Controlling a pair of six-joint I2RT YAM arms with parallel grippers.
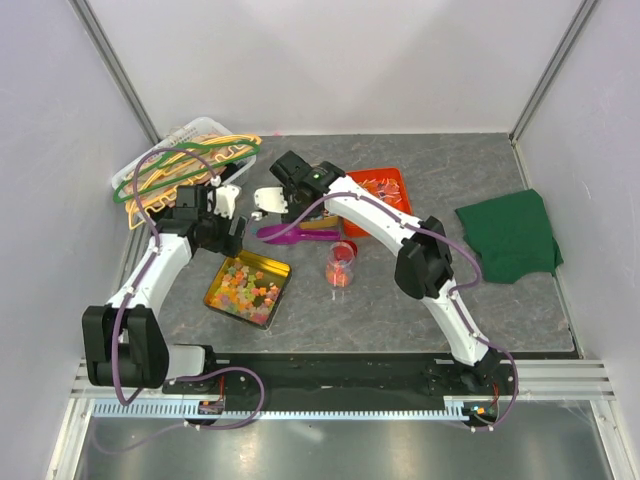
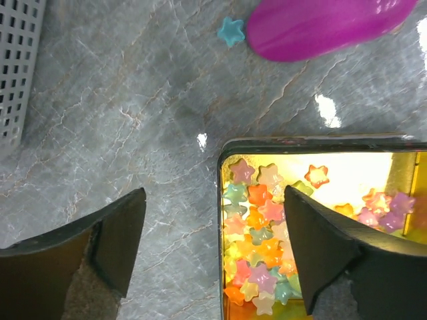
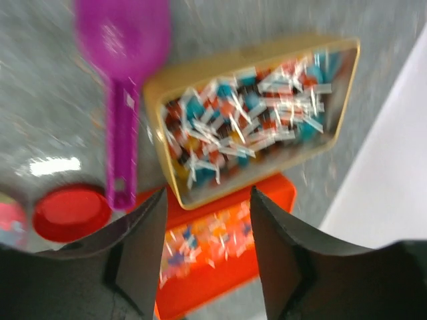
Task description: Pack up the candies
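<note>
A gold tray (image 1: 248, 289) of star-shaped candies lies at the table's left front. Over its left edge hangs my left gripper, open and empty. A second gold box (image 3: 247, 63) holds candies with white sticks; in the top view my right arm hides most of it. Above that box's near end, my right gripper is open with nothing between its fingers. The red tray (image 3: 277, 190) of small candies adjoins the box. A purple scoop (image 3: 123, 127) lies beside it. A clear jar (image 1: 340, 268) with orange candies stands in the middle.
A red lid (image 3: 72, 212) lies between scoop and jar. One blue star candy (image 2: 231, 31) rests on the table by the scoop. The white basket (image 1: 205, 128) with hangers takes the back left. Green cloth (image 1: 512, 236) lies at right; the table's right front is clear.
</note>
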